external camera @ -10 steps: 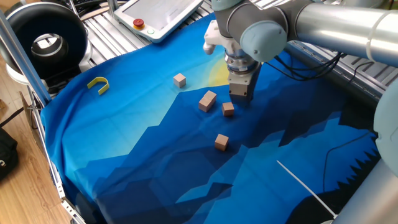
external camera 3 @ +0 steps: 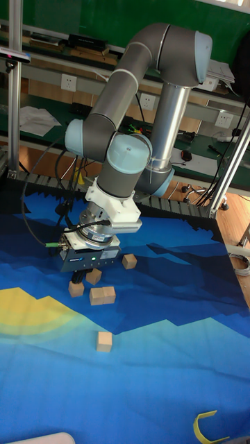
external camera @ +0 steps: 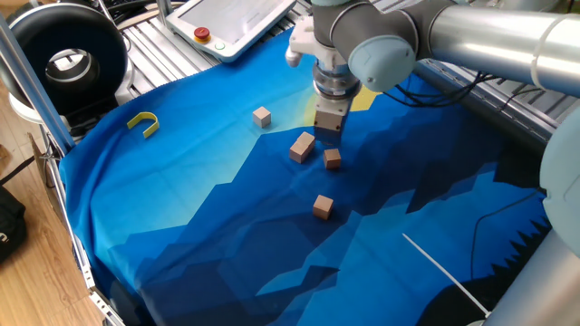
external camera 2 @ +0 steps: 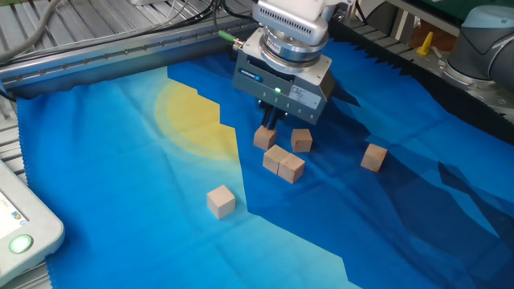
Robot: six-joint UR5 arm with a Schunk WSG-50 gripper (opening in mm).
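My gripper (external camera 2: pixel 268 126) points down over the dark blue part of the cloth, its dark fingers shut on a wooden cube (external camera 2: pixel 264 139). This cube also shows under the fingers in exterior view 3, while the gripper body hides it in exterior view 1. Whether it touches the cloth I cannot tell. Beside it sits a single cube (external camera 2: pixel 301 140). Two cubes pressed together (external camera 2: pixel 283 164) lie just in front. Farther right is another cube (external camera 2: pixel 374 158), and a paler cube (external camera 2: pixel 221 201) rests alone on the light blue area.
A yellow curved piece (external camera: pixel 143 123) lies near the cloth's far left in exterior view 1. The tablet with a red button (external camera: pixel 217 23) stands at the edge. Open cloth (external camera: pixel 145 199) stretches left of the cubes.
In exterior view 1 my gripper has moved left, now standing close behind the joined pair and the single cube. The other visible cubes have stayed put.
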